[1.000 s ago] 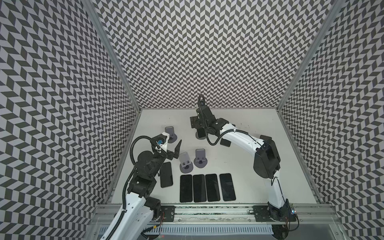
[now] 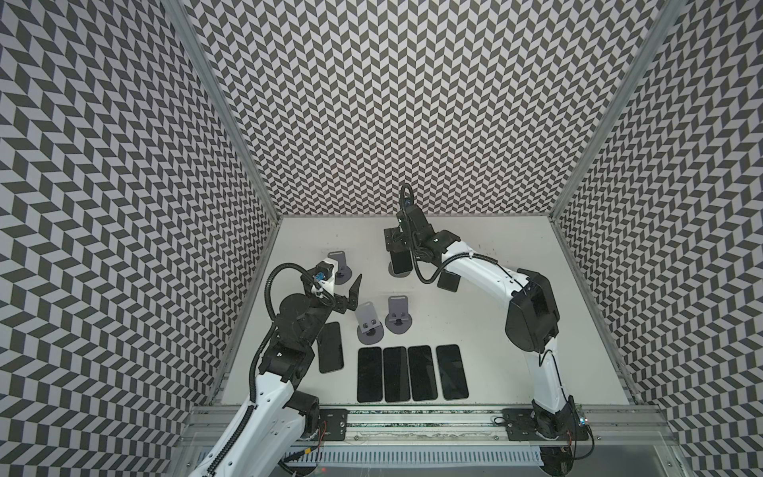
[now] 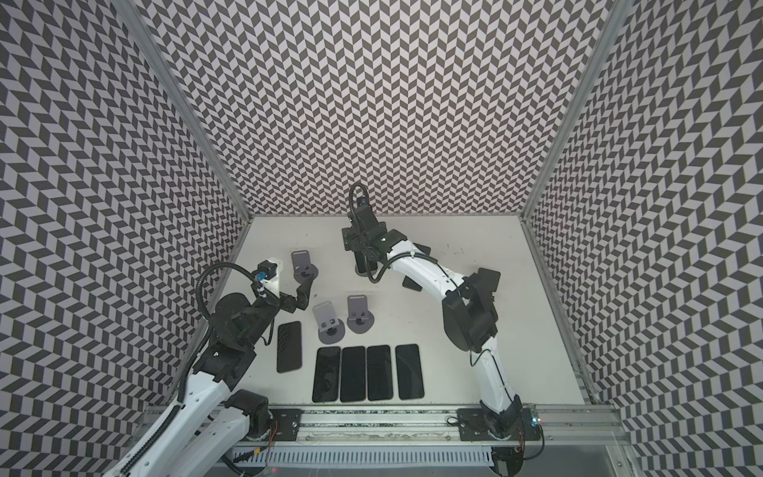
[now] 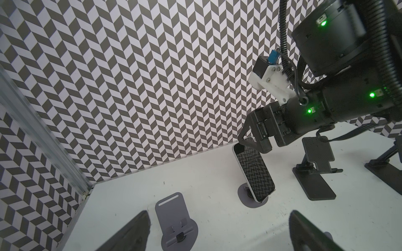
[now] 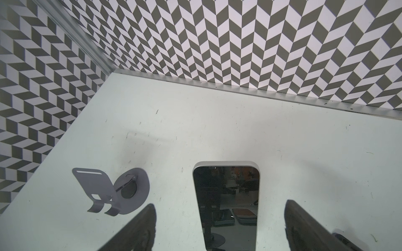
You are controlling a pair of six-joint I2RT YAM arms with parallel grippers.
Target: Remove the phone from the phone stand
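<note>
A dark-screened phone [image 4: 255, 173] leans upright on a round-based grey phone stand [image 4: 246, 200] towards the back of the table. In the right wrist view this phone [image 5: 228, 196] stands between the fingers of my right gripper, with a visible gap on either side. Those fingers [image 4: 263, 144] are at the phone's upper end in the left wrist view; contact is not clear there. My left gripper hangs open and empty, far from that phone, near an empty grey stand [image 4: 173, 213].
Two more empty grey stands [image 2: 369, 322] are mid-table. Several phones [image 2: 369, 373] lie in a front row, another phone [image 2: 330, 346] beside the left arm. Black stands [image 4: 314, 184] are at the right. Bare table [image 2: 516, 246] lies back right.
Over the last second my right gripper has shifted slightly right over the phone on its stand. The left arm has moved a little to the right. The phones and stands look unmoved.
</note>
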